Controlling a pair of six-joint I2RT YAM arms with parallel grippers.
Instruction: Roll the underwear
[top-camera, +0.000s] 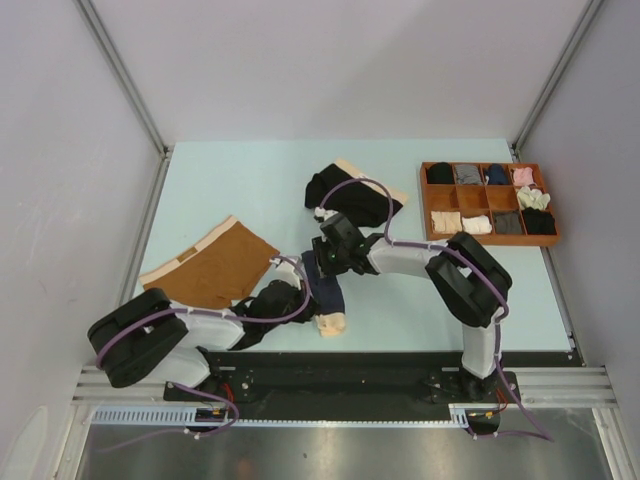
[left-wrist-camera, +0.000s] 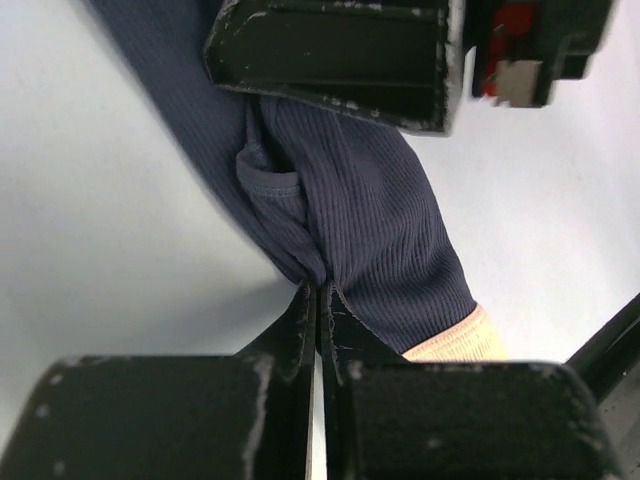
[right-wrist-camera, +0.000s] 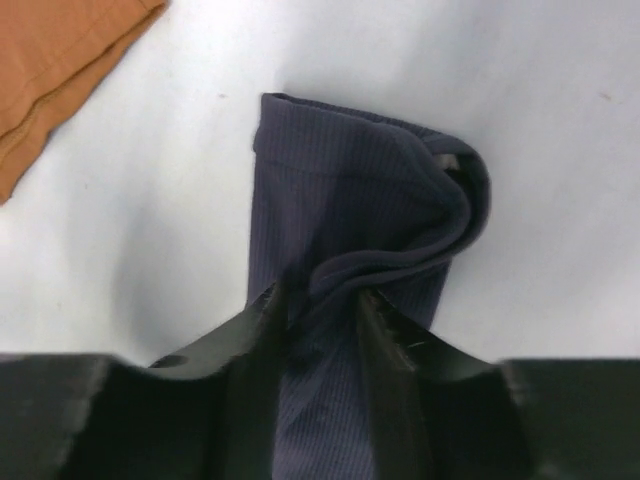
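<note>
The navy underwear (top-camera: 330, 292) with a cream band lies on the table's front middle, its fabric folded over in a diagonal ridge in the right wrist view (right-wrist-camera: 340, 170). My left gripper is shut on the underwear's left edge, fingertips pinching the fabric. My right gripper is over the upper part of the underwear, fingers part open around the raised fold; the blur hides whether it grips it. In the left wrist view the right gripper's dark body hangs over the cloth.
Brown garments (top-camera: 215, 265) lie at left, black garments (top-camera: 350, 200) at the back. A wooden divider box (top-camera: 470, 200) with folded clothes stands at back right. Table space is clear to the lower right.
</note>
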